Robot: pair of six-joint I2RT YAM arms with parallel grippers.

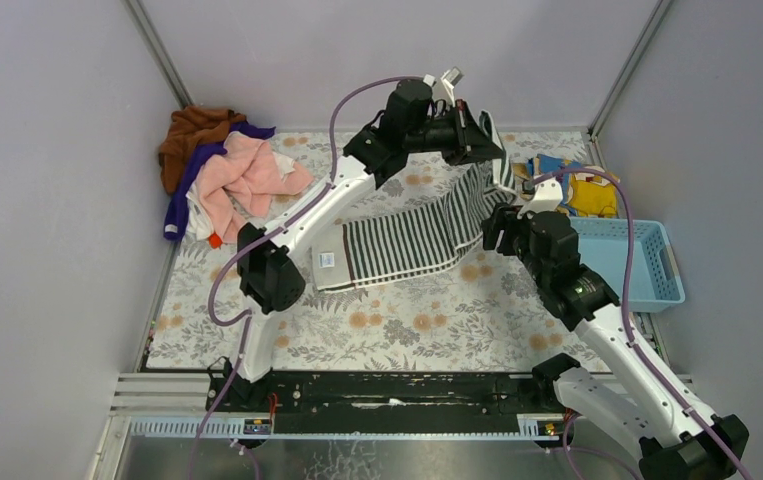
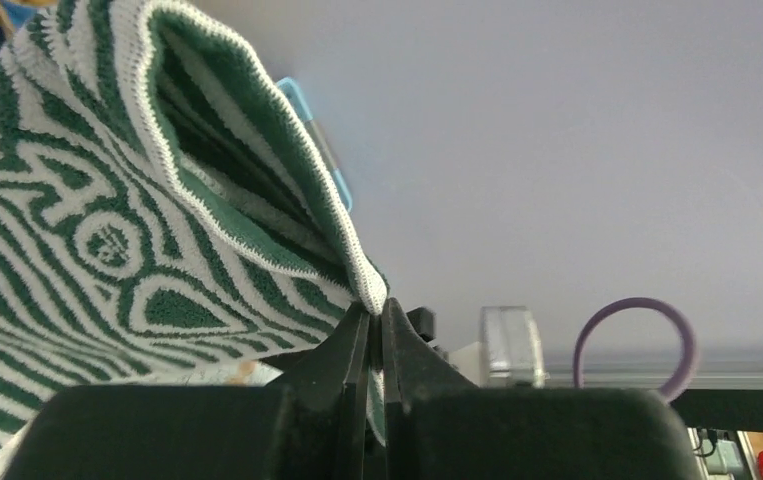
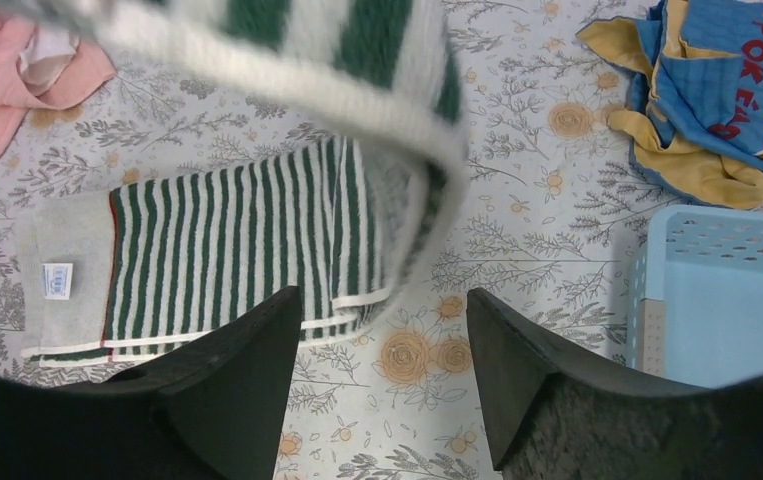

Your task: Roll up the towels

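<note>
A green-and-white striped towel (image 1: 397,244) lies folded on the flowered cloth, its plain end with a white label (image 3: 57,281) at the left. Its right part is lifted off the surface. High at the back right, my left gripper (image 1: 495,152) is shut on the towel's edge; in the left wrist view the raised towel (image 2: 107,220) runs into the pinched fingertips. My right gripper (image 1: 497,228) stands open just right of the raised part. Nothing sits between its fingers, and the hanging layer (image 3: 357,60) passes close in front of its camera.
A heap with a pink towel (image 1: 242,175) and a brown towel (image 1: 195,142) fills the back left. At the right stand a light-blue basket (image 1: 669,262), seen empty, and a blue-and-yellow towel (image 1: 593,192) behind it. The front cloth is clear.
</note>
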